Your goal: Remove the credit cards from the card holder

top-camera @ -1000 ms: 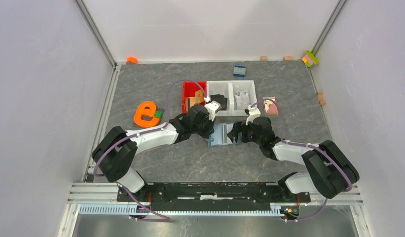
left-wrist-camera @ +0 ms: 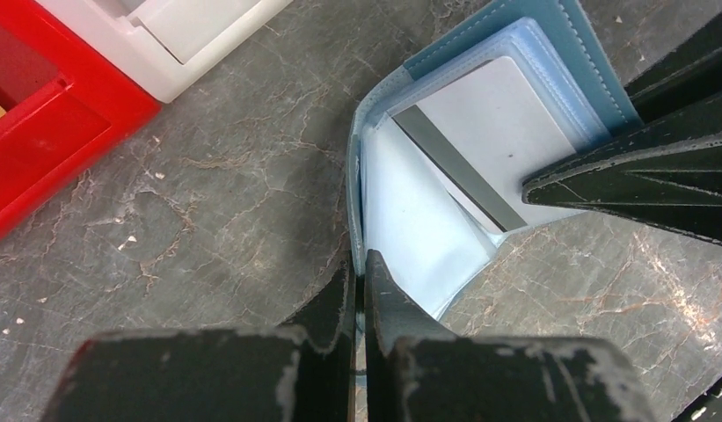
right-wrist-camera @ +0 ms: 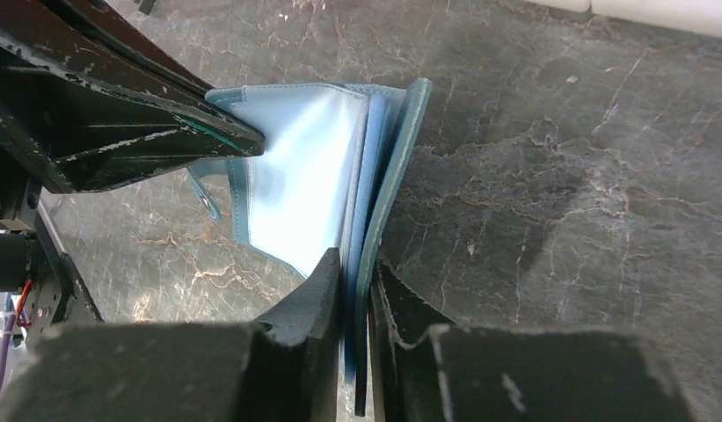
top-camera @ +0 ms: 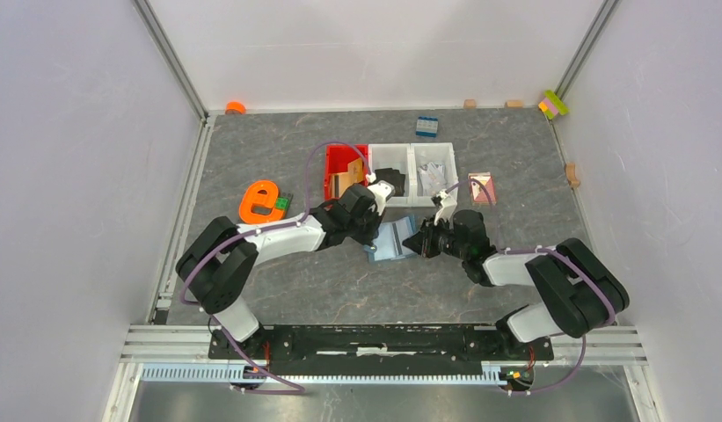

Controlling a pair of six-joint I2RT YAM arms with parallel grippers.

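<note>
A light blue card holder [top-camera: 390,237] is held above the worktop between both grippers. In the left wrist view its clear sleeve shows a white card with a dark stripe [left-wrist-camera: 480,114]. My left gripper is shut on one edge of the holder. My right gripper is shut on the opposite side, where several layers stand edge-on between its fingers; whether a card is among them I cannot tell.
Behind the holder stand a red bin [top-camera: 338,154] and white bins [top-camera: 412,176]. An orange object [top-camera: 251,198] lies at left, a pink box [top-camera: 482,193] at right. The front of the worktop is clear.
My right gripper has shifted slightly and narrowed onto the holder's right side. The holder has moved a little; the left gripper stays on its edge.
</note>
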